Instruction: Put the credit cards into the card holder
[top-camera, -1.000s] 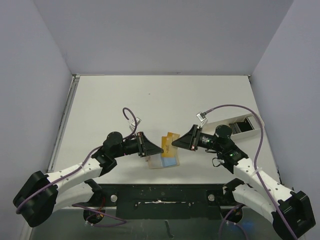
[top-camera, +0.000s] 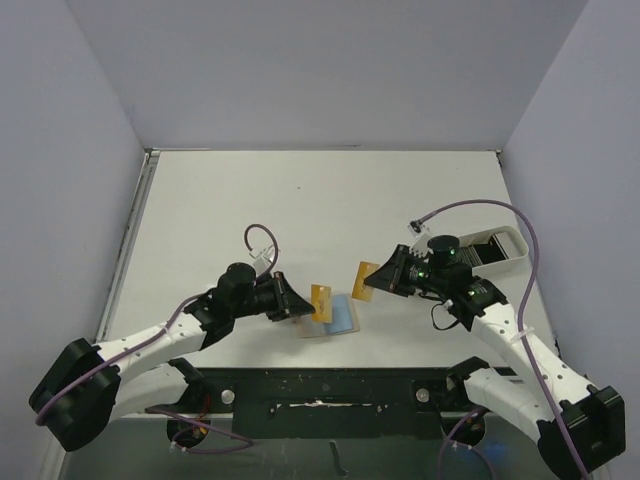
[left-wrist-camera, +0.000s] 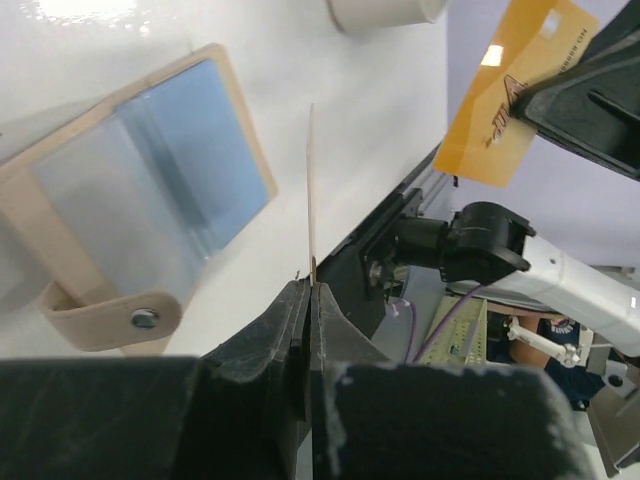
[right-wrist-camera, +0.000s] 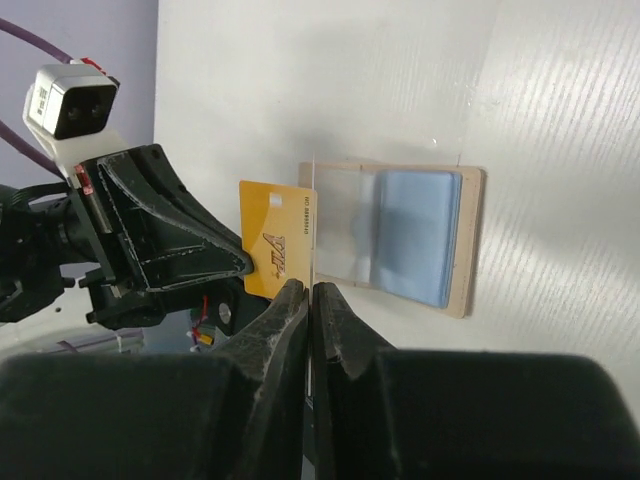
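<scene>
Two yellow cards are held upright above the table. My left gripper is shut on the left card (top-camera: 321, 303), which stands edge-on between its fingertips in its own wrist view. Shut on the other, the right card (top-camera: 365, 279), is my right gripper; in the left wrist view this card's printed face shows. A gap separates the cards. Below lies the open card holder (right-wrist-camera: 415, 235), flat, tan-edged with a clear pocket and a blue pocket. Its snap strap (left-wrist-camera: 143, 318) shows in the left wrist view. Both pockets look empty.
At the table's right side stands a white box (top-camera: 515, 243) with dark contents. The white box (left-wrist-camera: 385, 10) appears at the top of the left wrist view. The table's back and left areas are clear.
The cards were together, one against the other between both grippers; now they are apart. My right gripper has moved rightward with its card, and both wrists have turned toward the holder.
</scene>
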